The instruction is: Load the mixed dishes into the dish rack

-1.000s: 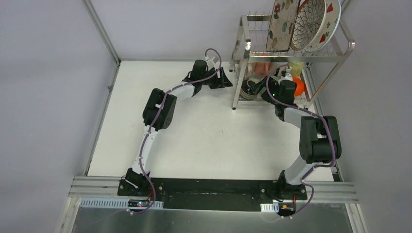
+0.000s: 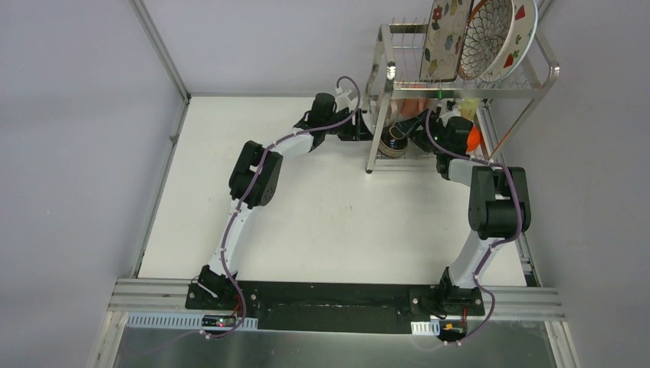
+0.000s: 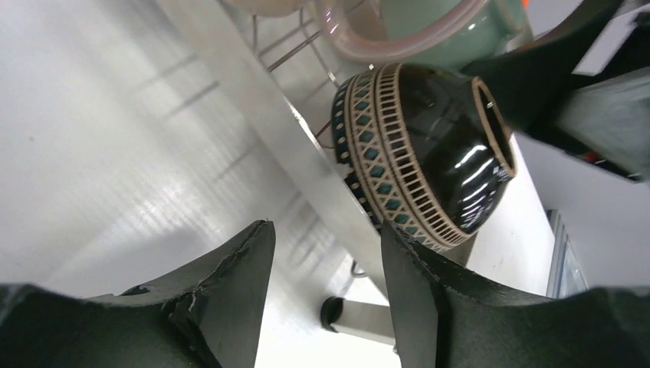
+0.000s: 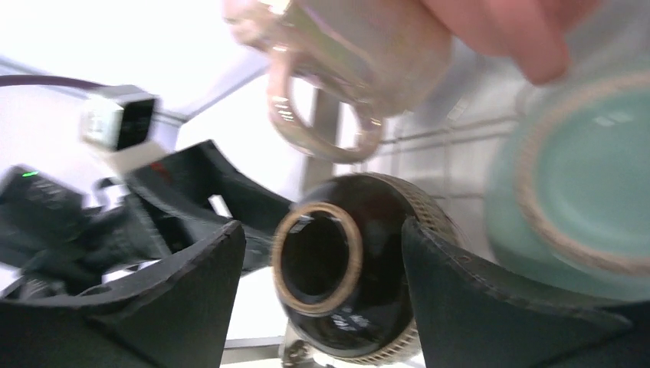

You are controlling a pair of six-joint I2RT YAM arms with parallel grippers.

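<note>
A black cup with a patterned band [image 3: 429, 146] lies on the lower shelf of the steel dish rack [image 2: 467, 93], seen in all views. My left gripper [image 2: 357, 129] is part open at the rack's left side, facing the black cup across the frame bar, nothing between its fingers. My right gripper [image 2: 421, 130] is inside the lower tier at the black cup; in its view the fingers stand either side of the cup's base, and whether they grip it is unclear. A teal bowl [image 4: 582, 176], a cream mug [image 4: 360, 54] and pink dishware [image 2: 410, 107] sit around it.
A rectangular plate [image 2: 444, 42] and a round patterned dish [image 2: 494, 38] stand on the upper tier. An orange item [image 2: 474, 139] is at the lower right. The white table [image 2: 329, 215] is clear in front and on the left.
My left gripper has moved right, closer to the rack's left side. My right gripper and arm have shifted slightly back toward the rack's rear and right.
</note>
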